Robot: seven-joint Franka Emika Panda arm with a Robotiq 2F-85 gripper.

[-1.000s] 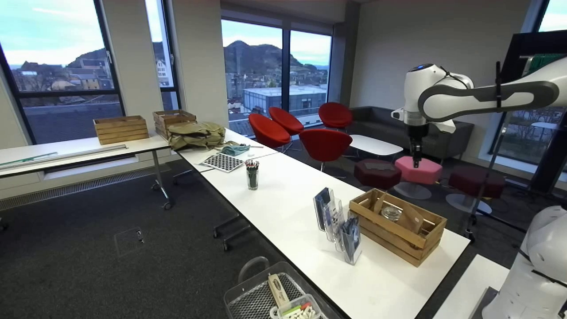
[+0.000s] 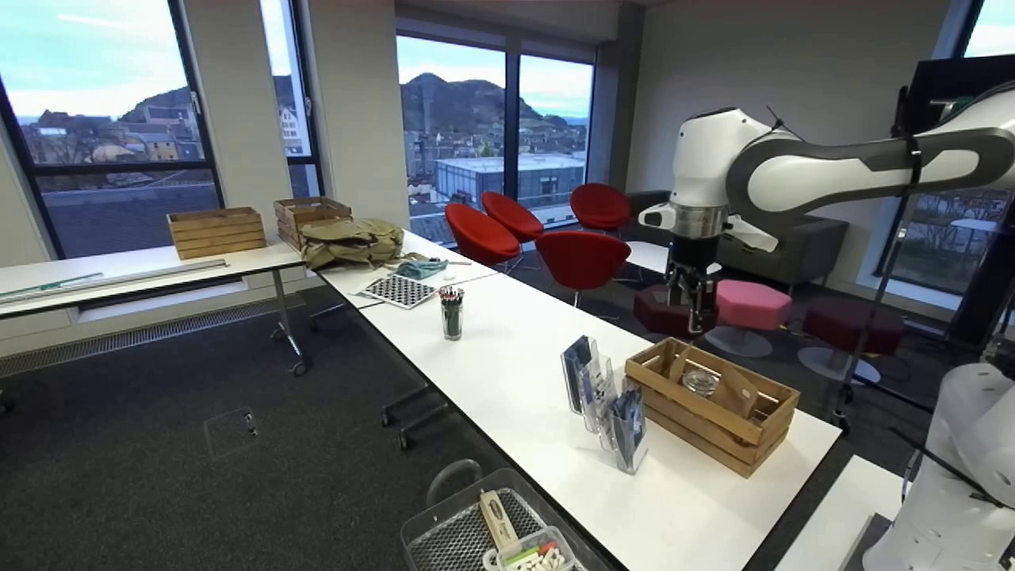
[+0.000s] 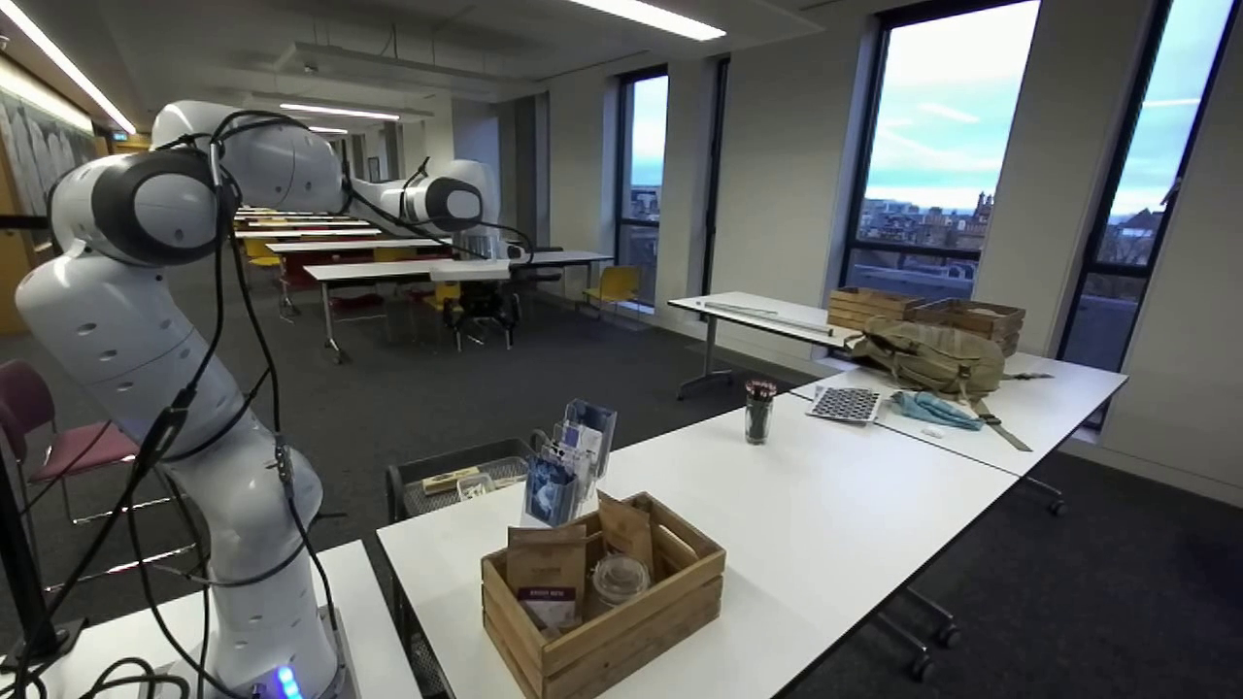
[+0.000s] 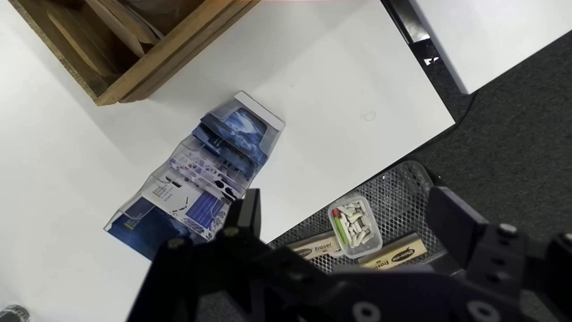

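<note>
My gripper is open, its two dark fingers wide apart with nothing held. It hangs well above the table, pointing down, in exterior view 1. Through the gap in the wrist view show a clear tub of chalk pieces (image 4: 355,228) and wooden erasers (image 4: 394,253) in a black mesh tray (image 4: 399,185). Clear brochure holders (image 4: 214,166) with blue leaflets stand on the white table, left of the gap in that view. A wooden crate (image 2: 699,419) beside them contains brown paper packets (image 3: 548,571) and a glass jar (image 3: 620,578).
A cup of pens (image 2: 452,314) stands farther along the table. Beyond it lie a checkered board (image 2: 401,290), a teal cloth (image 2: 420,268) and an olive backpack (image 2: 352,242). Bare tabletop (image 2: 518,357) stretches between the pens and brochures.
In exterior view 1, the arm and gripper have shifted left and sit larger in the picture, with the fingertips lower. The objects on the table have not moved.
</note>
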